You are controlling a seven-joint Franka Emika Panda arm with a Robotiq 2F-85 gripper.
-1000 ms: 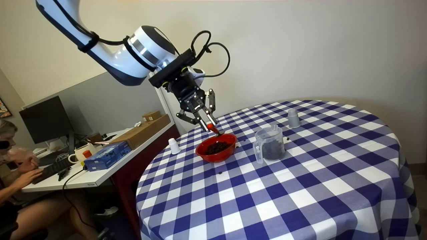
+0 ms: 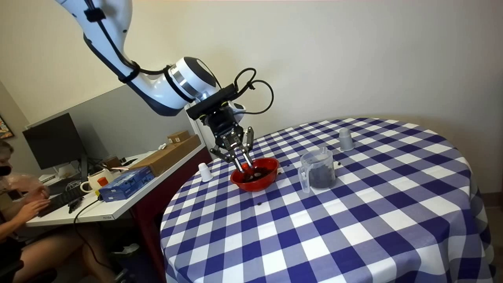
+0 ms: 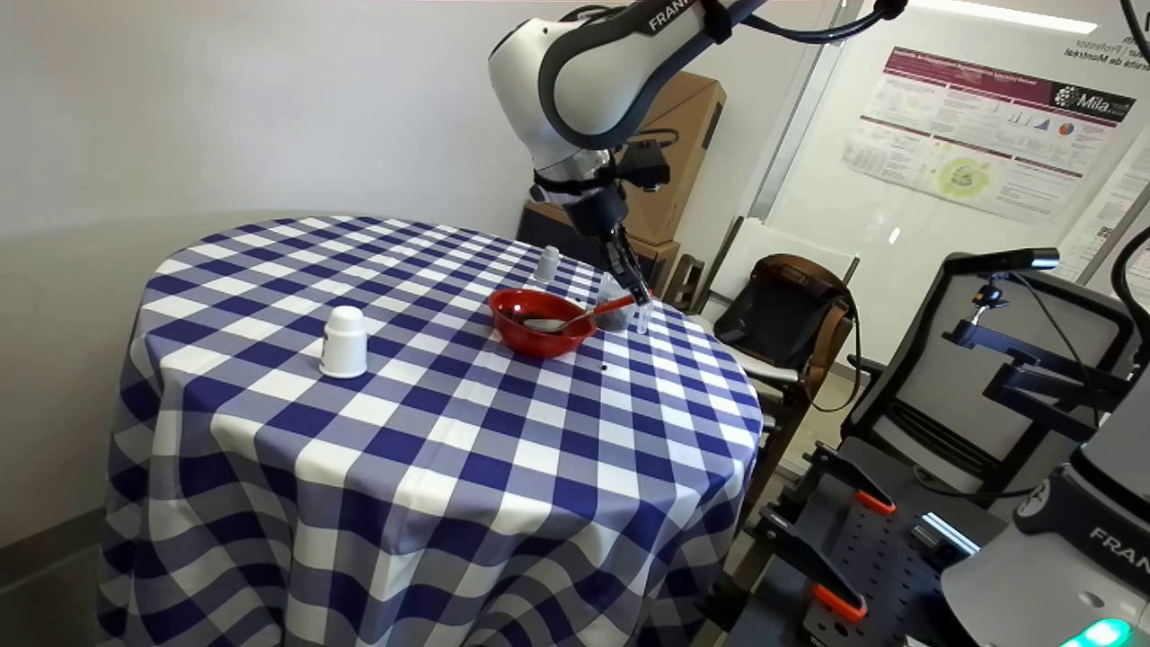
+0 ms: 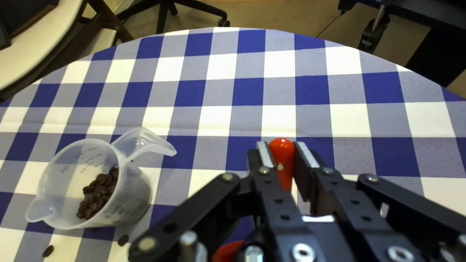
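My gripper is low at the red bowl, pointing down toward it. It is shut on the red handle of a spoon, whose rounded end shows between the fingertips in the wrist view. In exterior view 2 the spoon slants down from the gripper, its pale head inside the bowl. Dark beans lie in the bowl. How deep the spoon's head sits among them is hard to tell. Only a sliver of the bowl shows in the wrist view, behind the fingers.
Beside the bowl stands a clear measuring cup holding dark beans. A few loose beans are scattered on the checkered cloth. Two cups stand upside down: a white one and a greyish one. The near table is mostly clear.
The arm has come down, lowering the spoon from above the bowl into it. In exterior view 1 the fingers now overlap the bowl. The bowl and measuring cup have stayed put.
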